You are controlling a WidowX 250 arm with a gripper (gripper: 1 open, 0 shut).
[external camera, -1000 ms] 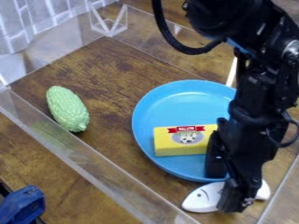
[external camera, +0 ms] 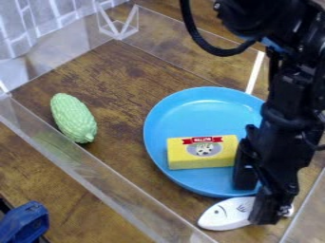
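The black gripper is low at the right of the camera view, open, over a white fish-shaped object at the bottom; its fingers partly hide that object. Just left of the gripper, a yellow box with a red and white label sits in a blue plate. Whether the fingertips touch the white object is hard to tell.
A green cabbage-like object lies at the left on the wooden surface. Clear plastic walls border the area. A blue item is at the lower left corner.
The gripper has shifted slightly; the yellow box and the white object look nearly where they were.
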